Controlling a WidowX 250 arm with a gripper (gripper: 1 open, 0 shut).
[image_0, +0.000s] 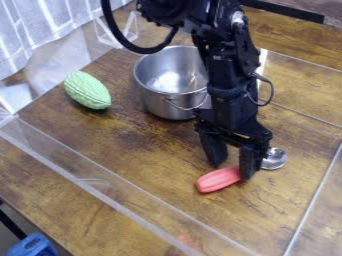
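Note:
My black gripper is low over the wooden table, its fingers down at a pink-red oblong piece. A silver round piece, like a spoon's bowl, shows just right of the fingers; whether it joins the pink piece is hidden behind the gripper. I cannot tell whether the fingers are closed on anything.
A steel pot stands behind the arm to the left. A pale green vegetable lies at the left. A blue object is off the near-left edge. The front middle of the table is clear.

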